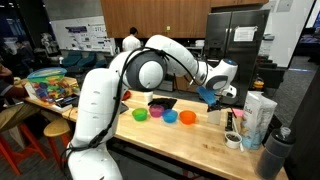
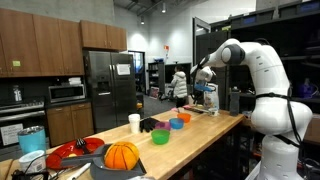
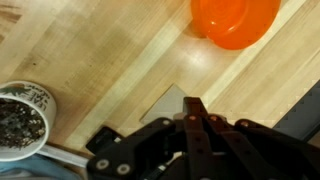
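Observation:
My gripper is shut, and nothing shows between its fingers. It hangs above the wooden table (image 1: pixel 178 143), on the right side in exterior view 1. An orange bowl (image 3: pixel 235 15) lies ahead of the fingertips in the wrist view; the same orange bowl (image 1: pixel 187 117) sits left of the gripper in exterior view 1. A flat grey square (image 3: pixel 163 104) is on the table just beside the fingers, partly covered by them. At the wrist view's left stands a white cup (image 3: pixel 48 105) with dark bits inside.
Blue bowl (image 1: pixel 169 116), pink bowl (image 1: pixel 155 111) and green bowl (image 1: pixel 140 114) stand farther left. A dark canister (image 1: pixel 275 152) and a white printed bag (image 1: pixel 256 118) crowd the right end. Bare wood lies along the table's front.

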